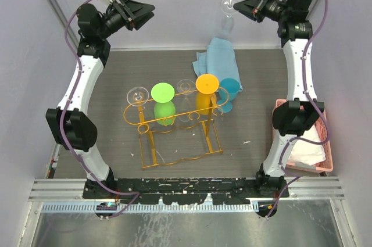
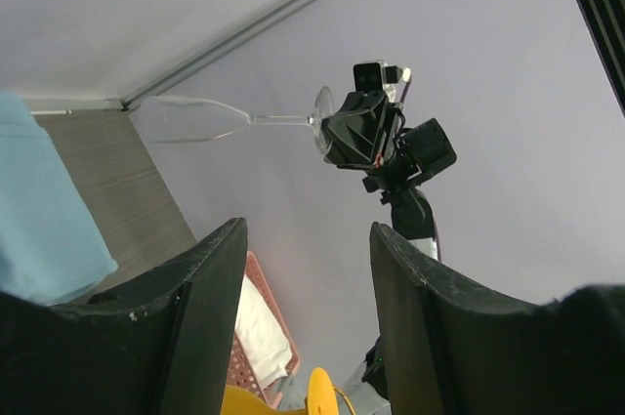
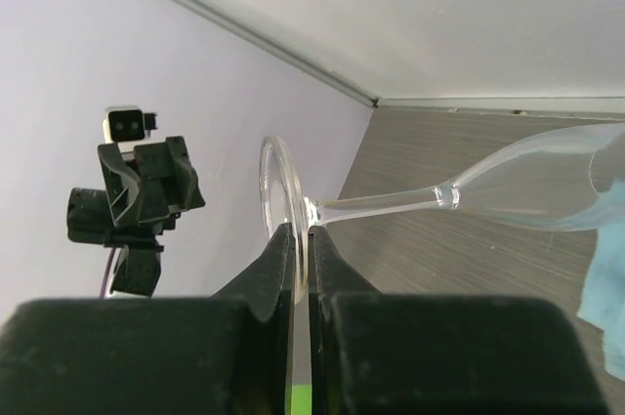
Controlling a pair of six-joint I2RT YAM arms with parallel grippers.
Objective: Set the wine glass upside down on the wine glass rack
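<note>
My right gripper point(image 1: 236, 6), at the top right of the top view, is shut on a clear wine glass point(image 1: 228, 20) by its foot; the bowl hangs below. In the right wrist view the foot point(image 3: 278, 186) sits at the fingertips, the stem running toward the bowl. The yellow wine glass rack point(image 1: 184, 158) stands mid-table, holding upturned glasses: clear ones, a green one point(image 1: 163, 107) and an orange one point(image 1: 207, 87); a blue one point(image 1: 229, 88) stands upright by its right end. My left gripper point(image 1: 137, 18) hangs open and empty at the upper left.
A folded blue cloth point(image 1: 218, 58) lies behind the rack. A pink basket point(image 1: 326, 160) with white cloth stands at the right. The table's left part is bare, and pale walls close in the sides and back.
</note>
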